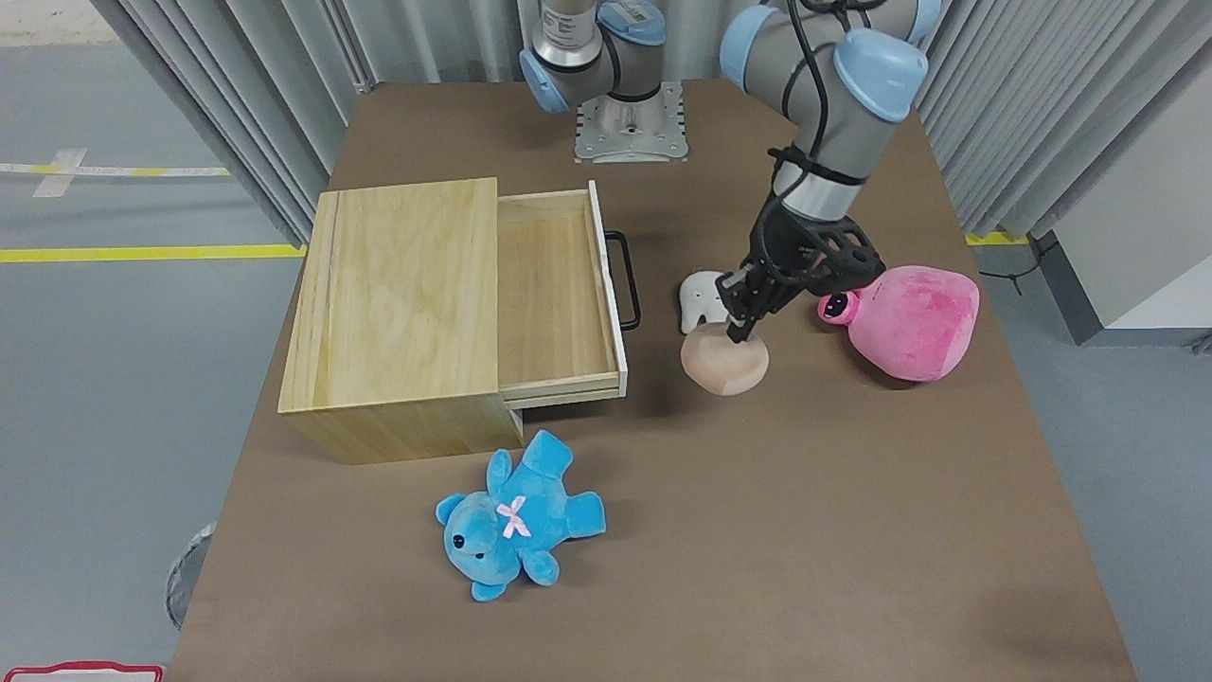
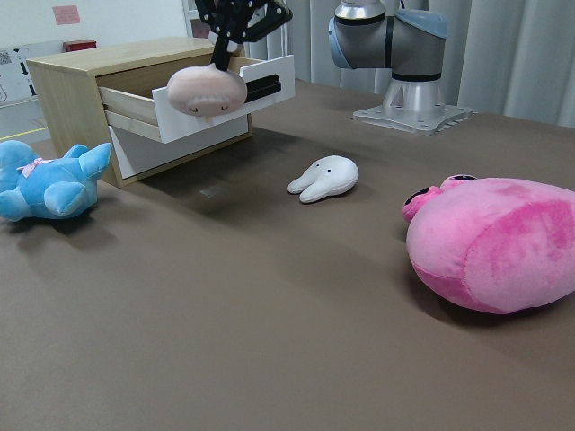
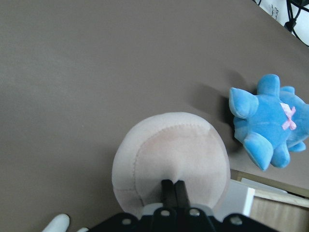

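My gripper (image 1: 740, 330) is shut on a round beige plush (image 1: 723, 362), lifted clear of the table just right of the open drawer (image 1: 545, 290) of the wooden cabinet (image 1: 386, 296). In the left view the beige plush (image 2: 205, 90) hangs at drawer height, pinched at its top. In the wrist view it (image 3: 169, 145) fills the middle under the black fingers.
A blue bear (image 1: 506, 529) lies in front of the cabinet. A pink plush (image 1: 915, 324) sits at the right, a white tooth-shaped plush (image 2: 323, 178) behind the gripper. The front right of the table (image 1: 864, 534) is clear.
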